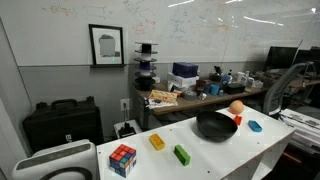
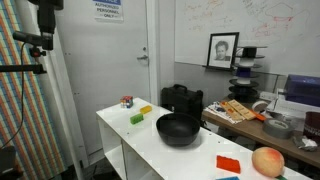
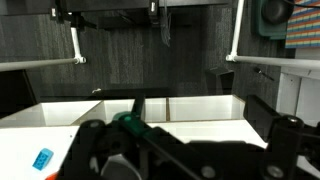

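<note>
My gripper is open in the wrist view, its dark fingers wide apart with nothing between them, over the table's edge. In exterior view 1 a black bowl [image 1: 215, 126] sits mid-table. Nearer the camera lie a Rubik's cube [image 1: 123, 160], a yellow block [image 1: 157, 142] and a green block [image 1: 182, 155]. Beyond the bowl are a red block [image 1: 238, 120], a blue object [image 1: 255, 126] and a round orange object [image 1: 236, 107]. The wrist view shows the blue object [image 3: 42, 158] at lower left, with a bit of red below it.
The white table [image 2: 180, 162] has bare surface around the bowl. Behind it, a workbench [image 2: 262, 133] holds boxes, cups and a dark tiered stand [image 2: 243, 72]. A black case [image 1: 63, 122] stands by the wall. Dark floor [image 3: 150, 65] lies beyond the table edge in the wrist view.
</note>
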